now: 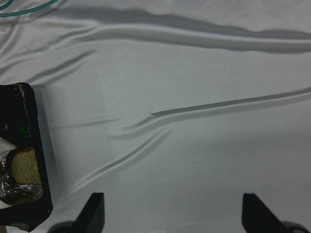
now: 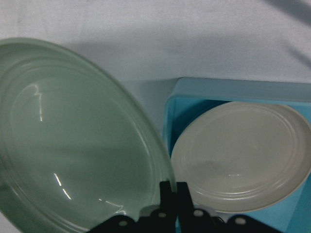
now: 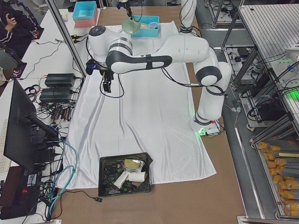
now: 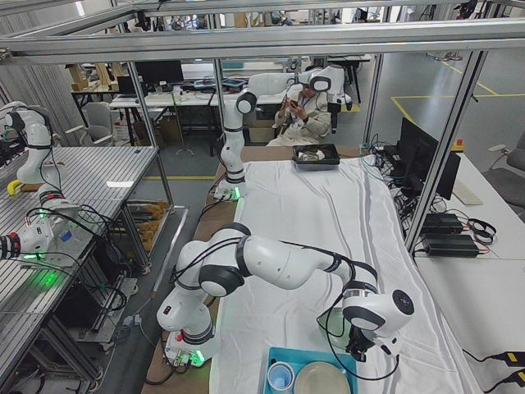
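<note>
My right gripper is shut on the rim of a green plate [image 2: 77,131], which fills the left of the right wrist view, held beside and partly over a blue bin [image 2: 243,87]. In that bin lie a cream plate [image 2: 243,155] and a cup [image 4: 280,375]. My left gripper is open above the white cloth [image 1: 184,145], nothing between its fingers. A black tray [image 3: 112,186] holding bread [image 1: 25,167], foil and white items sits at the opposite end of the cloth.
A monitor [image 3: 23,126] and cables line one side of the cloth. A metal frame and steel table [image 3: 266,23] stand on the other side. The middle of the cloth is clear.
</note>
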